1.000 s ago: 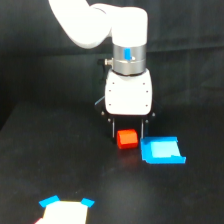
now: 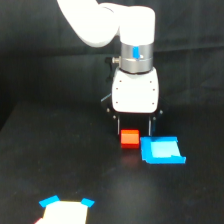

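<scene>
A small red cube (image 2: 130, 139) rests on the black table, left of a pale blue square (image 2: 162, 149) edged with brighter blue tape. My gripper (image 2: 135, 127) points down over the cube from the white hand. Its dark fingers stand wide, one near the cube's left side and the other off to its right, by the square's upper edge. A gap shows between the cube and the right finger. The fingertips are dark against the black table, so whether the left one touches the cube is hard to tell.
At the lower left lies a pale cream square (image 2: 65, 212) with blue tape at its corners and a bit of red at its left, cut off by the frame. The black table (image 2: 60, 150) is otherwise clear, with dark cloth behind.
The hand has moved right and a little higher. The cube has shifted slightly right, closer to the blue square, and now sits squarer to the camera.
</scene>
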